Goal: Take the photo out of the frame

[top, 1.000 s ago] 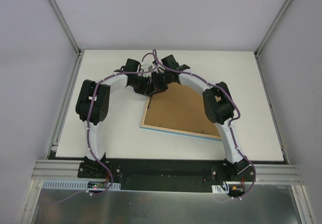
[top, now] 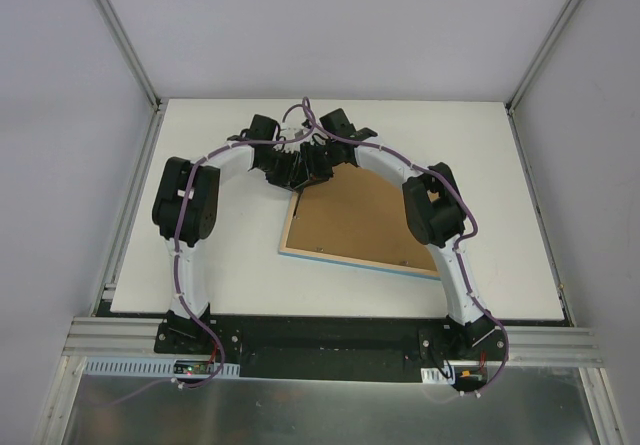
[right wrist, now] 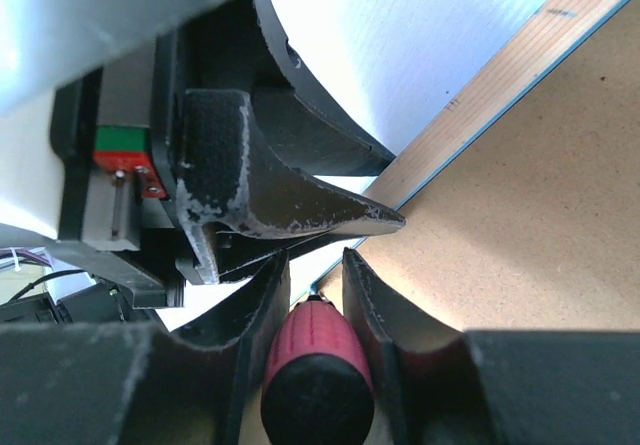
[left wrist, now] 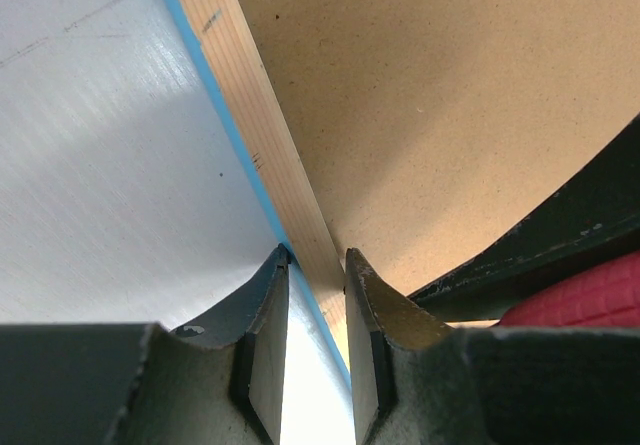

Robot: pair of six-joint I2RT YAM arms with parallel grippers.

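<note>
The photo frame (top: 357, 220) lies back-up in the middle of the table, its brown backing board (left wrist: 430, 95) edged by pale wood. My left gripper is at the frame's left strip (left wrist: 250, 115), its fingertips part open on either side of the wood edge. Beside it, my right gripper is shut on a red-handled tool (right wrist: 315, 350), whose thin tip reaches toward the inner edge of that strip. The photo itself is hidden.
The white table (top: 200, 275) is bare around the frame. The two arms' grippers crowd together at the frame's upper left corner, nearly touching.
My left gripper has shifted very slightly in the top view. The right arm and frame look unchanged.
</note>
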